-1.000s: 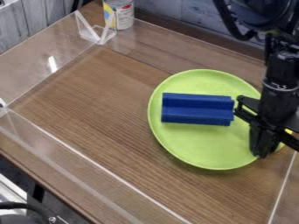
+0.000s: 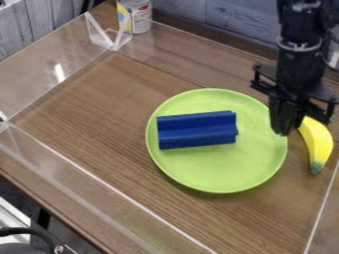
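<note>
A green plate lies on the wooden table, holding a blue block on its left half. A yellow banana lies just right of the plate. My black gripper is above the plate's right rim, near the banana's upper end; it looks shut, and no held object shows.
A can stands at the back left near a clear plastic piece. The wooden table is bare on the left, bordered by clear walls.
My gripper has risen and shifted left. The plate with the blue block has moved left and slightly down in view, and more of the banana now shows.
</note>
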